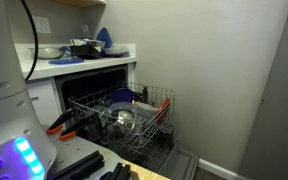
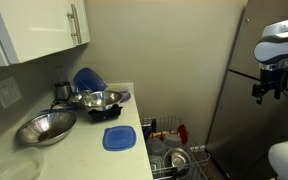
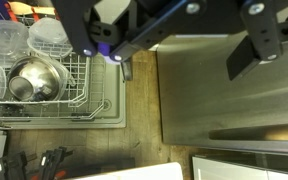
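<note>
My gripper (image 2: 268, 96) hangs at the right of exterior view 2, high and well to the right of the dishwasher. In the wrist view its two dark fingers (image 3: 240, 62) stand wide apart with nothing between them, so it is open. A pulled-out dishwasher rack (image 1: 84, 103) holds dishes. Among them are a metal pot (image 3: 36, 78) and clear plastic containers (image 3: 50, 32), seen at the wrist view's left. Exterior view 1 does not show the gripper.
The white counter (image 2: 119, 170) bears a blue container lid (image 2: 119, 138), a metal colander (image 2: 46, 127) and a steel bowl (image 2: 102, 99). A clear bowl (image 2: 17, 166) sits nearer. Bare wooden floor (image 3: 142, 110) lies beside the rack.
</note>
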